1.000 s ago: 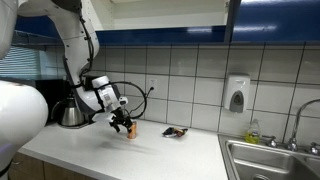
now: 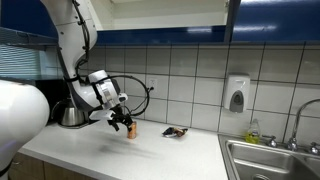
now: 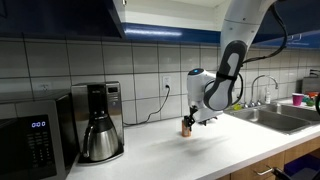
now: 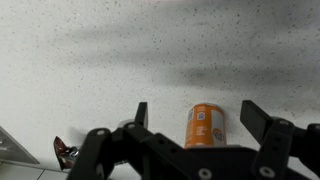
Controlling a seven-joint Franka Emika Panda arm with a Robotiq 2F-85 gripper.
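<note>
In the wrist view, an orange container with a pale round top and a printed label, perhaps a pill bottle (image 4: 206,126), appears between the fingers of my gripper. The fingers stand wide apart with nothing gripped. In exterior view 1 the orange bottle (image 2: 132,130) is upright on the counter, just beside my gripper (image 2: 122,124). Exterior view 2 has the bottle (image 3: 186,127) close to the gripper (image 3: 198,119) too; whether they touch cannot be told.
A dark crumpled packet (image 2: 174,132) lies on the white counter (image 2: 120,155). The sink (image 2: 262,160) is at the right, with a soap bottle (image 2: 254,132) behind it. A coffee maker (image 3: 98,125) and microwave (image 3: 38,135) stand along the wall. The counter's front is clear.
The arm's upper part has shifted slightly left in exterior view 1, while the gripper stays near the bottle. The bottle and packet look unmoved.
</note>
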